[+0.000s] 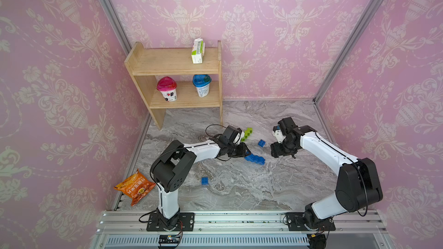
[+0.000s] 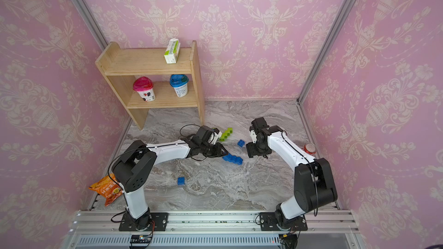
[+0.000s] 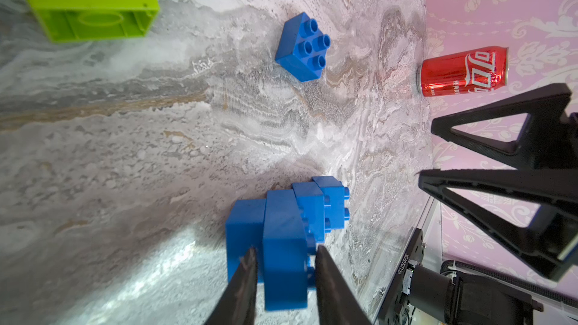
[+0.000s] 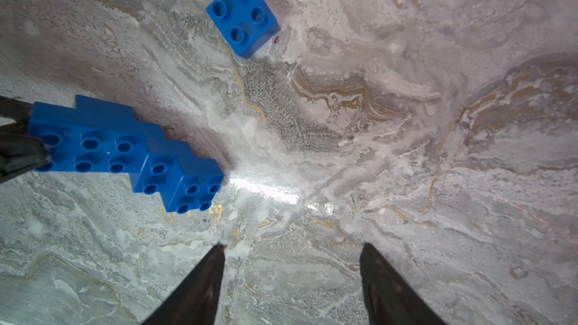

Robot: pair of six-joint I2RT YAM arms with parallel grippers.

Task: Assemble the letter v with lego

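Observation:
A stepped assembly of blue bricks (image 1: 255, 158) lies on the floor at the middle, with my left gripper at its end, its fingers on either side of the end brick; whether they press on it I cannot tell. A lone blue brick (image 4: 240, 12) lies beyond it, and another blue brick (image 2: 181, 180) is near the front left. A green stepped piece (image 2: 226, 133) lies behind the assembly. My right gripper hangs open to the right of the blue assembly, nothing between its fingers.
A wooden shelf (image 1: 175, 69) with two cups and a carton stands at the back left. An orange snack bag (image 1: 134, 185) is at the front left, a red can (image 3: 460, 72) at the right. The floor in front and at back right is otherwise clear.

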